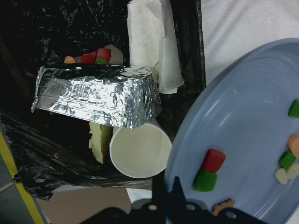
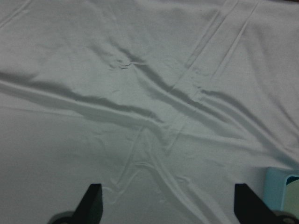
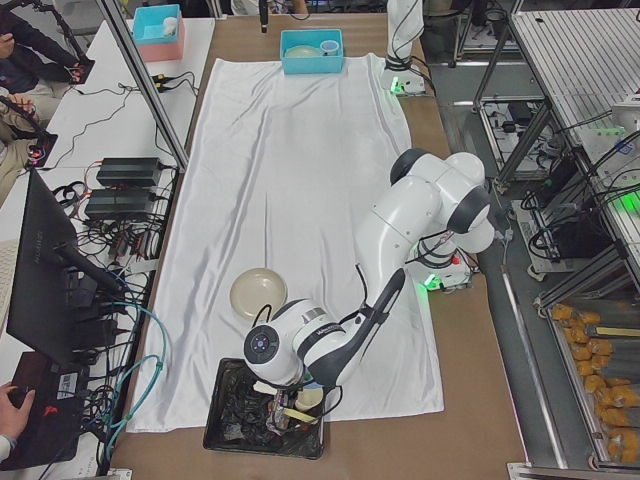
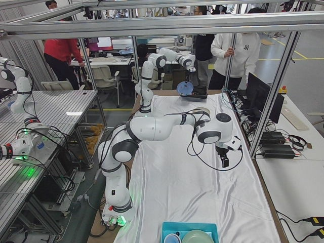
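My left gripper is shut on the rim of a blue plate (image 1: 238, 126), tilted beside a black bag-lined bin (image 1: 56, 154). Small red, green and pale pieces lie on the plate. In the left wrist view the bin holds a foil piece (image 1: 96, 95), a white paper wad (image 1: 149, 44), a paper cup (image 1: 138, 151) and colored bits. My right gripper is open above the white cloth (image 2: 154, 84), nothing between its fingers.
A beige plate (image 3: 258, 285) lies on the cloth above the bin in the camera left view. A blue tub (image 3: 312, 65) with dishes stands at the far end. The middle of the cloth is clear.
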